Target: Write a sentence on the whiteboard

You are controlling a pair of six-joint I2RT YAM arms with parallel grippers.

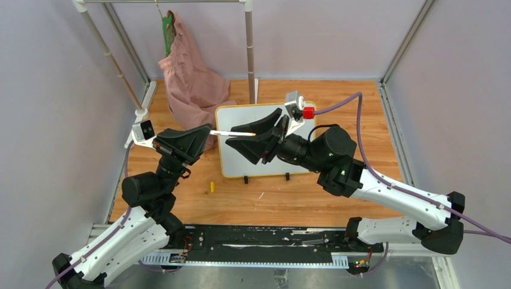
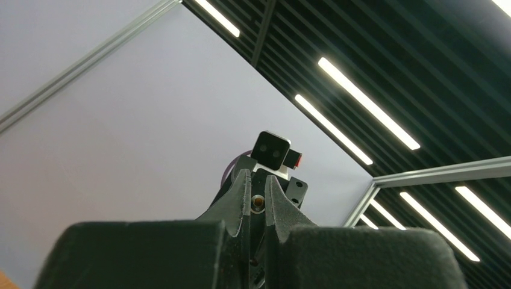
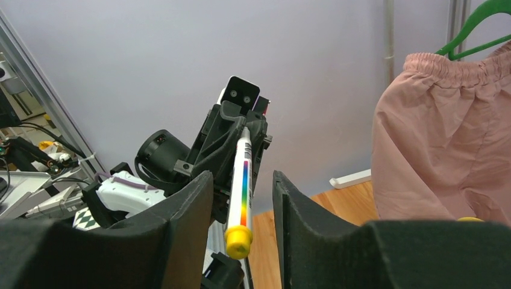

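A white marker [image 1: 234, 133] with a yellow end and rainbow stripe is held level above the whiteboard [image 1: 253, 162] by my left gripper [image 1: 208, 131], shut on one end. My right gripper [image 1: 234, 135] has its fingers parted around the other end; in the right wrist view the marker [image 3: 240, 192] sits between the open fingers, its yellow end toward the camera. In the left wrist view the shut left fingertips [image 2: 258, 198] grip it end-on, the right gripper behind.
Pink trousers [image 1: 193, 84] hang on a green hanger from a rail at the back left. A small yellow piece [image 1: 212, 187] lies on the wooden table [image 1: 289, 198], left of the whiteboard's lower edge.
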